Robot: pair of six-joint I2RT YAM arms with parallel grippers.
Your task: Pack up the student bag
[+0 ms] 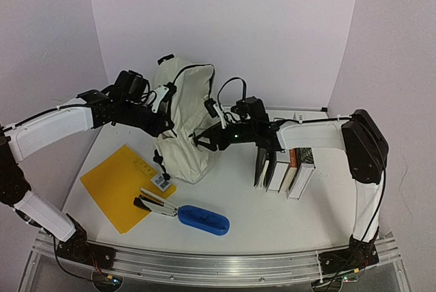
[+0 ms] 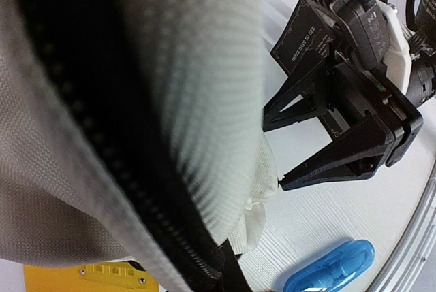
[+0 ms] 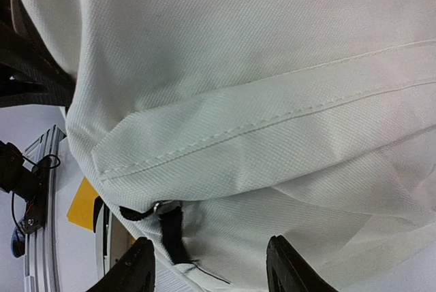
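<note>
The white bag (image 1: 187, 152) stands at the back left of the table, its black-zippered opening (image 1: 192, 67) facing up. My left gripper (image 1: 170, 131) is at the bag's left edge. In the left wrist view, white fabric and a black zipper (image 2: 139, 169) hide most of its fingers, so its hold is unclear. My right gripper (image 1: 201, 142) is open at the bag's lower right side. Its fingertips stand apart in the right wrist view, in front of a stitched panel (image 3: 225, 128) and a black strap (image 3: 174, 234); nothing shows clamped between them.
Several books (image 1: 289, 173) stand upright at the right, partly under the right forearm. A yellow folder (image 1: 112, 190) lies front left. In front of the bag are a black-and-white stapler-like item (image 1: 157, 203) and a blue case (image 1: 203, 220). Front right is clear.
</note>
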